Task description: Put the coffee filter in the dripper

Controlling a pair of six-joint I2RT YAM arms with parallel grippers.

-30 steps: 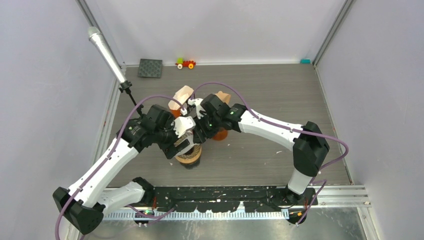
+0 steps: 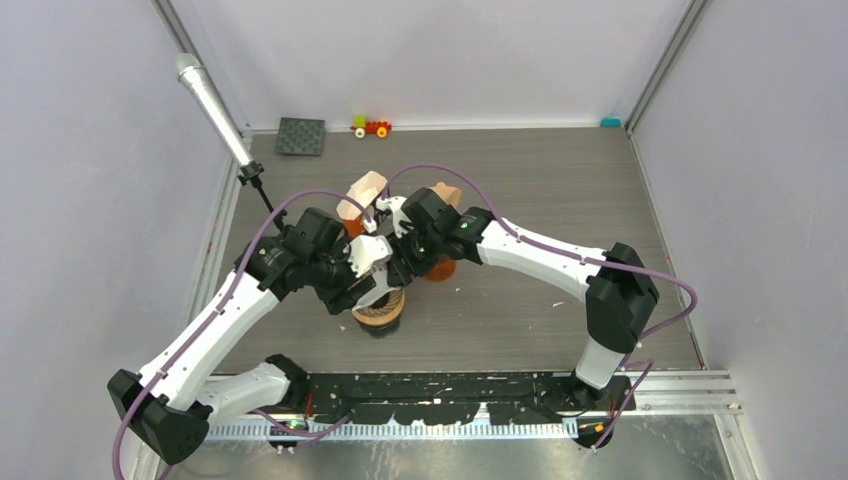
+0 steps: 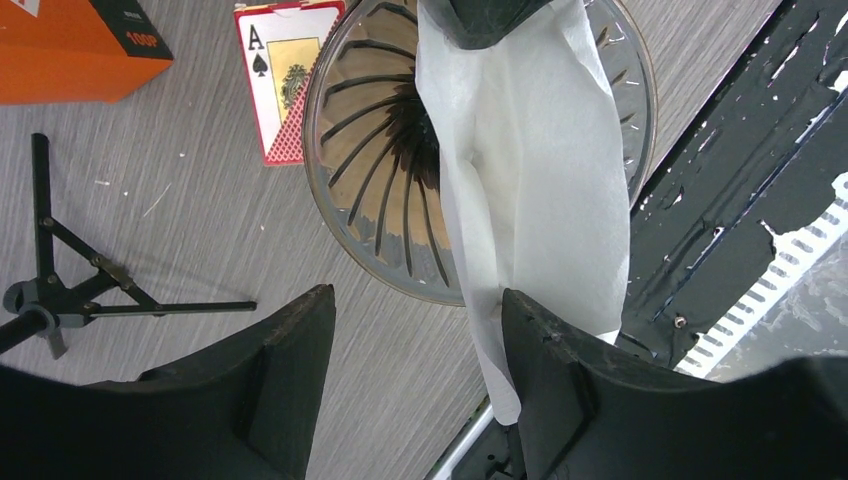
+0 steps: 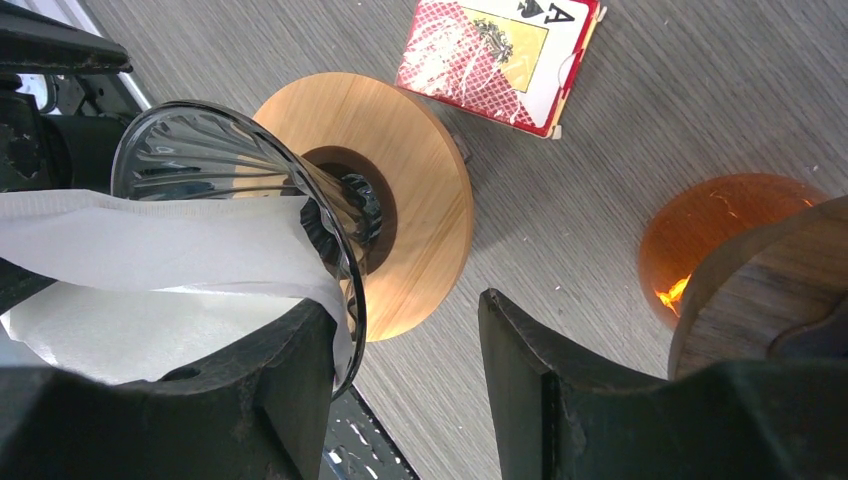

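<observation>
The white coffee filter [image 3: 540,170] lies folded across the glass dripper [image 3: 370,230], which stands on a wooden ring [image 4: 425,220]. In the left wrist view my left gripper has the filter's edge at its right finger; its fingers stand apart in that view. In the right wrist view my right gripper is part open over the dripper, the filter and glass rim at its left finger. Both grippers crowd over the dripper in the top view, partly hiding it.
A card box [image 4: 500,60] lies beside the dripper. An orange box [image 3: 80,50], an amber vessel [image 4: 705,220] with wood and a black stand [image 3: 60,290] are close by. The table's right part is clear.
The left arm and the white filter have shifted very slightly in the top view. The right arm looks still.
</observation>
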